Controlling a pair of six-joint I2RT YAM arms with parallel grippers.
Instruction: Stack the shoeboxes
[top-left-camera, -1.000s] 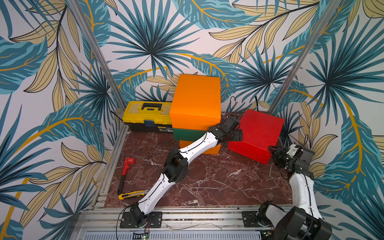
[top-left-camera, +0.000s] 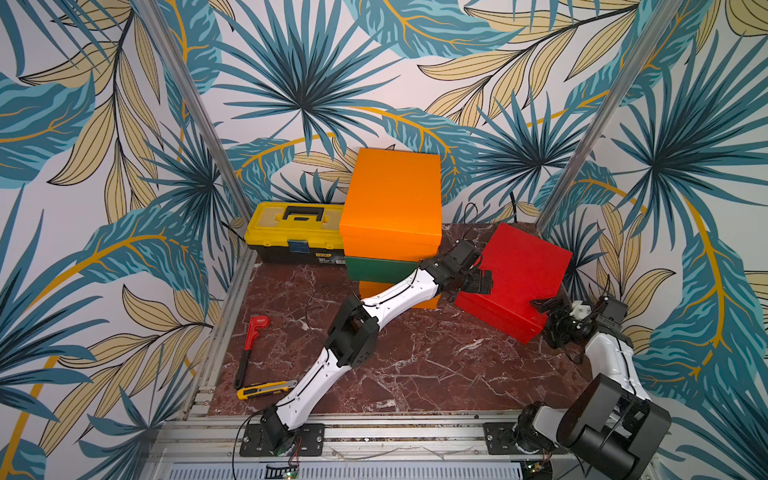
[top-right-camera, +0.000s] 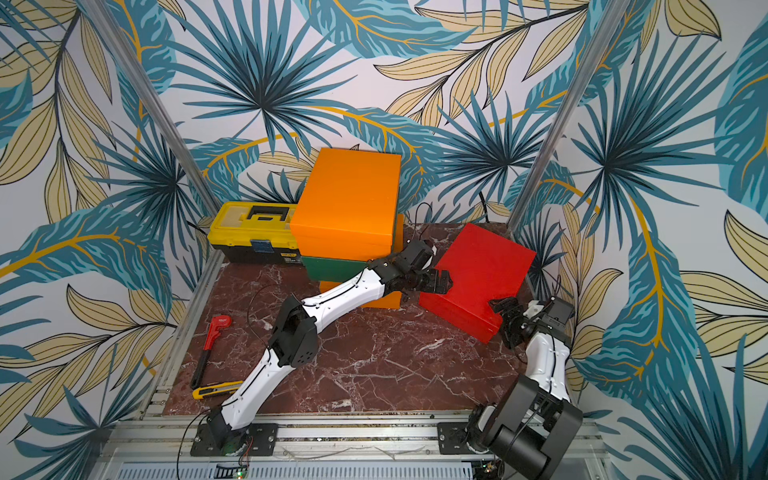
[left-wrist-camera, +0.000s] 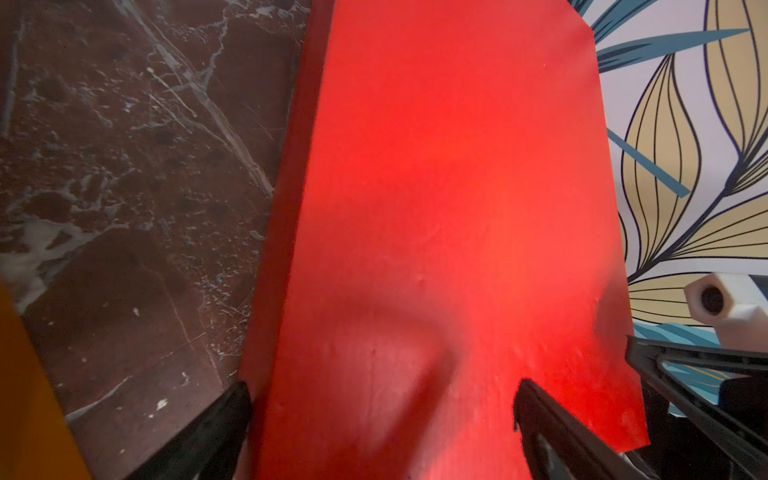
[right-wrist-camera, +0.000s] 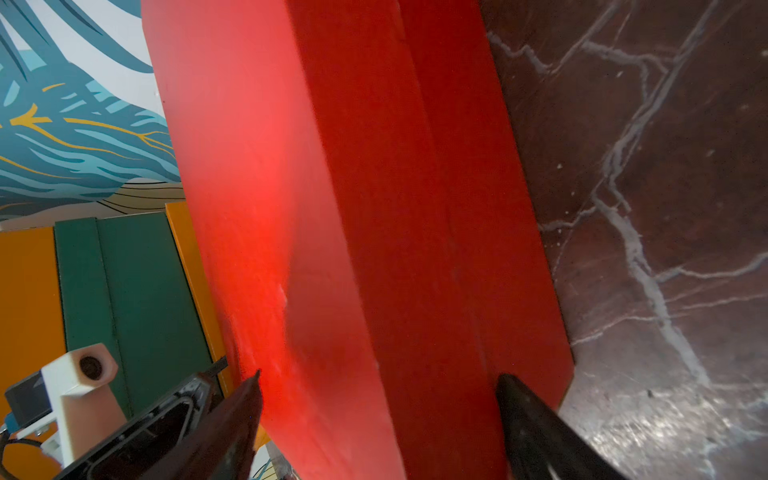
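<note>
The red shoebox (top-left-camera: 520, 276) sits at the table's right side, turned at an angle to the stack. To its left stands a stack: an orange shoebox (top-left-camera: 393, 192) on top, a green shoebox (top-left-camera: 382, 269) beneath, and another orange box (top-left-camera: 424, 303) at the bottom. My left gripper (top-left-camera: 485, 280) is open at the red box's left edge; in the left wrist view its fingers (left-wrist-camera: 212, 436) spread over the red lid. At the opposite, near-right corner, my right gripper (top-left-camera: 545, 313) is also open, its fingers (right-wrist-camera: 534, 424) on either side of that corner. Contact with the box is unclear in both wrist views.
A yellow and black toolbox (top-left-camera: 294, 232) stands against the stack's left side. A black-handled red wrench (top-left-camera: 251, 344) and a yellow utility knife (top-left-camera: 266, 389) lie at the left. The marble table (top-left-camera: 456, 372) is bare in front of the boxes.
The red box has turned, its near corner shifting toward the table's front. My left gripper has slid slightly right, and the right gripper's fingers now overlap the box's corner. The stack is unmoved.
</note>
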